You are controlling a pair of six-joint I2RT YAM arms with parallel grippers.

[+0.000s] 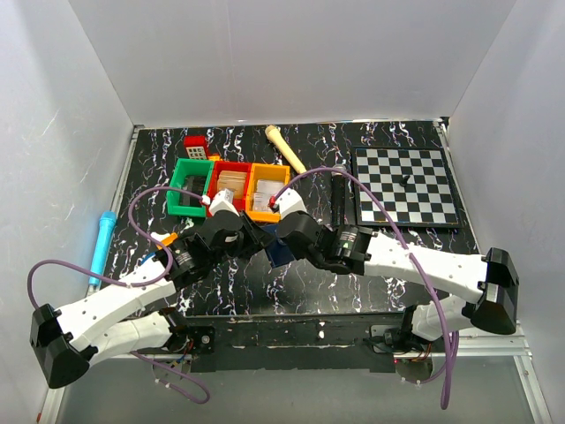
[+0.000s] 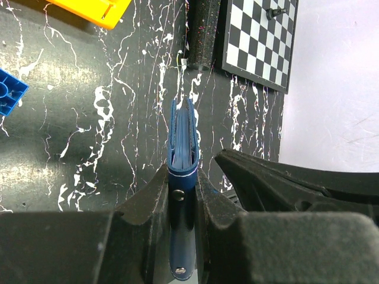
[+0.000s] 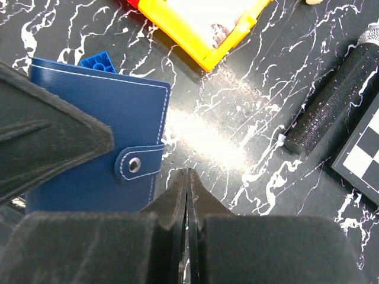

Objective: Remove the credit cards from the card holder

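The blue card holder (image 3: 100, 142) is held in the air by my left gripper, which is shut on it. In the left wrist view it appears edge-on, its layered top pointing away. A snap flap (image 3: 141, 161) with a silver stud lies flat against the holder's edge in the right wrist view. My right gripper is shut with nothing between its fingers; the flap lies outside them, to their left. A dark left-gripper finger (image 3: 53, 127) covers part of the holder. No cards can be made out clearly.
Yellow (image 1: 268, 215), red (image 1: 247, 166) and green (image 1: 169, 205) bins stand at the back. A black microphone (image 1: 338, 194) and a chessboard (image 1: 406, 185) lie to the right. Low front table is clear; a small blue piece (image 2: 9, 92) lies left.
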